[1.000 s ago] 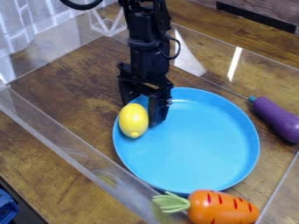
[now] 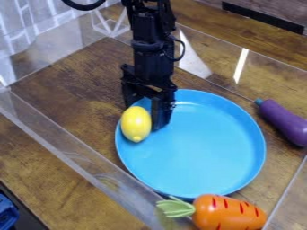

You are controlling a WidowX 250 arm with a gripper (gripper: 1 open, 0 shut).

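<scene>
A yellow oval object (image 2: pixel 136 124) lies on the left side of a blue plate (image 2: pixel 204 153). My black gripper (image 2: pixel 146 102) is low over the plate's upper left edge, just behind the yellow object. Its dark fingers blend together, so I cannot tell how far apart they are or whether they touch the yellow object.
A purple eggplant (image 2: pixel 283 122) lies right of the plate, and an orange carrot (image 2: pixel 225 212) is in front of it. A clear wall runs along the left, with a blue item (image 2: pixel 7 216) beyond it at the lower left. Bare wooden table shows at the upper left.
</scene>
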